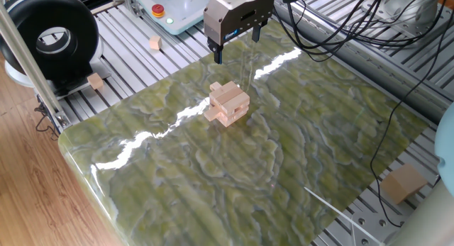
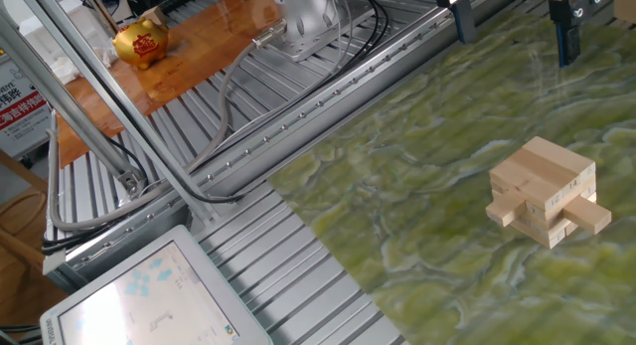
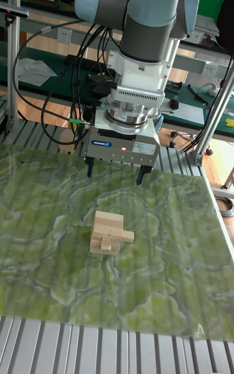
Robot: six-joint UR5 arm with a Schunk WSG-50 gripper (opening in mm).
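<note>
A small stack of pale wooden blocks [image 1: 229, 102] stands on the green marbled board. Two of its pieces stick out from its sides, seen clearly in exterior view 2 on the block stack [image 2: 543, 178]. My gripper [image 3: 115, 178] hangs above the board, behind the stack as exterior view 3 sees it. Its fingers are wide apart, with nothing between them. The gripper [image 1: 237, 49] points downward and is clear of the blocks [image 3: 108, 229].
The green board [image 1: 177, 196] is otherwise bare. Loose wooden blocks lie off it: one [image 1: 155, 42] near the teach pendant [image 1: 170, 10], one [image 1: 95, 81] by the black ring, one [image 1: 403, 183] at the right. Cables [image 1: 340, 33] run beside the arm.
</note>
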